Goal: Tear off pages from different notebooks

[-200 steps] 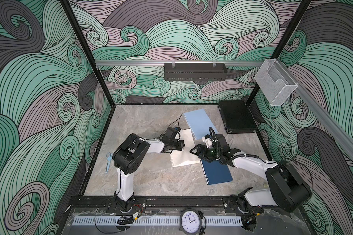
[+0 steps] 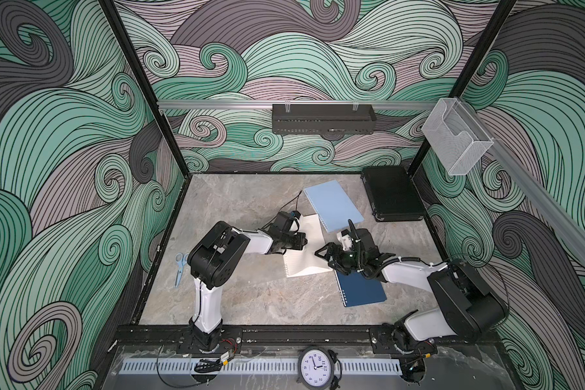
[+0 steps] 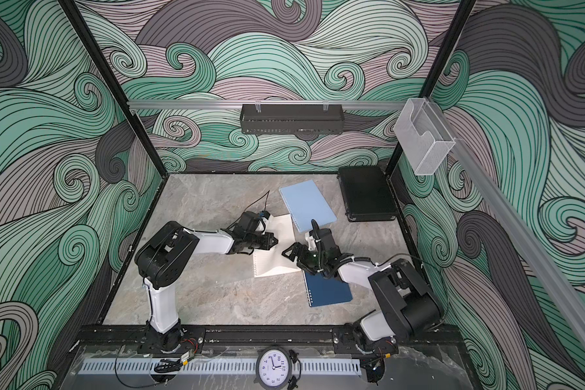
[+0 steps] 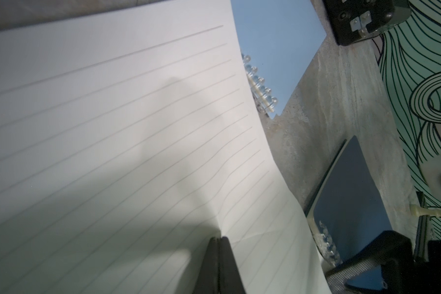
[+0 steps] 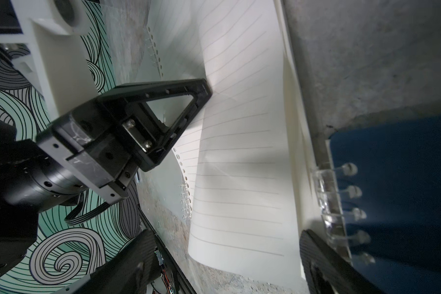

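Note:
An open notebook with lined white pages (image 2: pixel 295 262) lies at the table's middle, its punched edge on the left. My left gripper is shut, its tips touching the upper page, which creases around them. Whether paper is pinched between those tips cannot be made out. In the right wrist view, my right gripper stands open at the notebook's near end, with the bulging page (image 5: pixel 242 196) spanning the gap between its fingers. Its right finger (image 5: pixel 321 262) is close to the notebook's right edge. The dark blue notebook (image 2: pixel 362 291) lies closed, partly beneath the right arm.
A light blue notebook (image 2: pixel 333 204) lies closed behind the open one. At the back right stands a black case (image 2: pixel 391 193). Light blue scissors (image 2: pixel 179 268) rest at the far left. Bare table (image 2: pixel 234 191) shows at the back left and front left.
My right gripper has moved slightly toward the table's front edge and remains beside the open notebook. The dark blue notebook has shifted very slightly. My left arm looks nearly still.

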